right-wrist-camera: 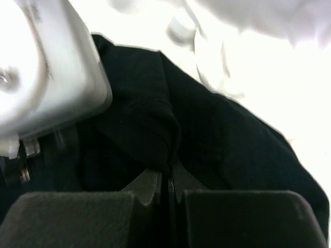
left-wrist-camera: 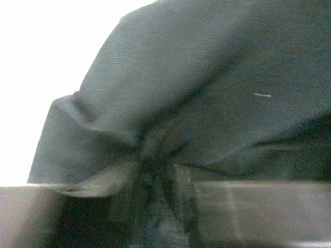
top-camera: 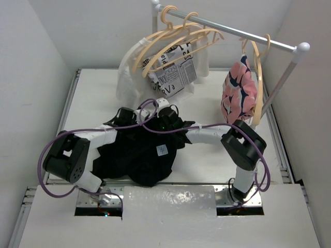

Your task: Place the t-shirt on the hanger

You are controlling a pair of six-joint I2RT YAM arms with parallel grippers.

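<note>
The black t shirt (top-camera: 135, 161) lies bunched at the front left of the table, a pale square label (top-camera: 162, 150) on it. Both grippers meet at its far edge, close together. In the right wrist view my right gripper is shut on a gathered fold of the shirt. Cloth also bunches between the fingers of my left gripper, which stand slightly apart; whether they grip it is unclear. Behind hang wooden hangers (top-camera: 178, 61), some bare-looking; the nearest (top-camera: 204, 45) has a straight lower bar.
A metal rail (top-camera: 232, 33) crosses the back. Clear covers and a black-and-white printed garment (top-camera: 173, 70) hang there, a pink patterned one (top-camera: 240, 92) at right. Purple cables (top-camera: 93, 129) loop over both arms. The table's right middle is free.
</note>
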